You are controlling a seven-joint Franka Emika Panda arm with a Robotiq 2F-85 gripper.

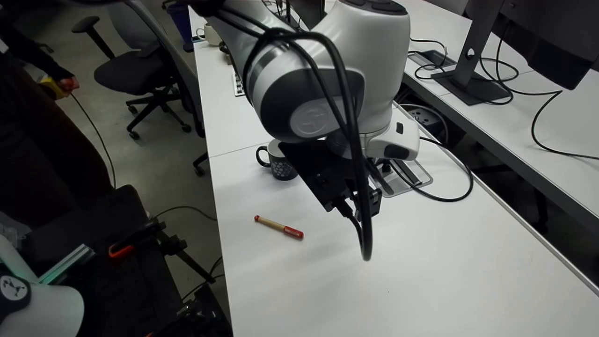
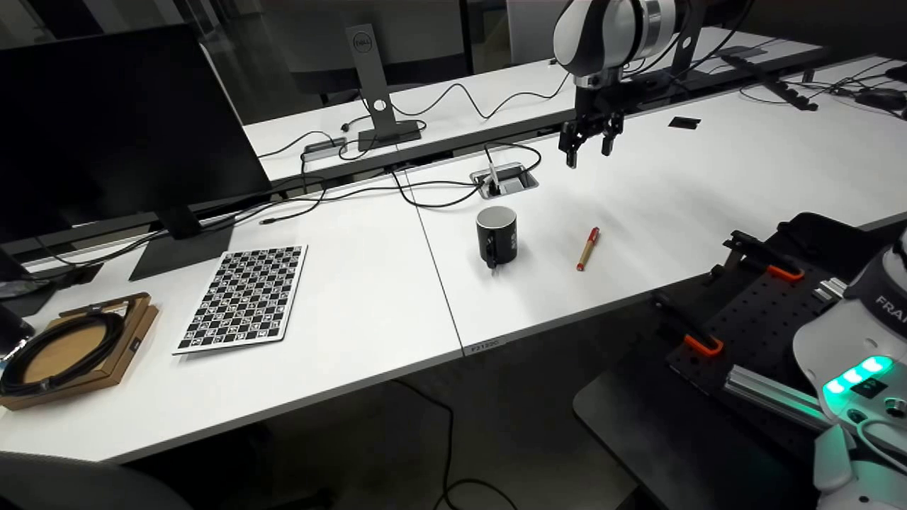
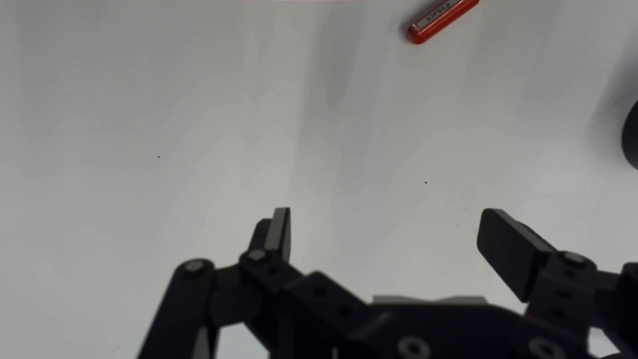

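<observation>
A black mug with a white inside and a pale pattern (image 1: pixel 282 163) stands upright on the white table; its handle points toward the table's near edge in exterior view 2 (image 2: pixel 497 235). To its side lies a marker with a tan body and red ends (image 2: pixel 588 248), flat and apart from the mug. Its red, labelled end (image 3: pixel 441 21) shows at the top of the wrist view, and a dark edge of what looks like the mug (image 3: pixel 632 136) at the right. My gripper is open above bare table, nothing between its fingers. In exterior view 2 the gripper (image 2: pixel 589 154) hangs behind the marker.
A cable outlet box (image 2: pixel 507 180) with loose black cables sits at the table's back edge behind the mug. A checkered board (image 2: pixel 244 297), a monitor (image 2: pixel 127 119) and a cardboard box with cable (image 2: pixel 81 348) occupy the left. The table right of the marker is clear.
</observation>
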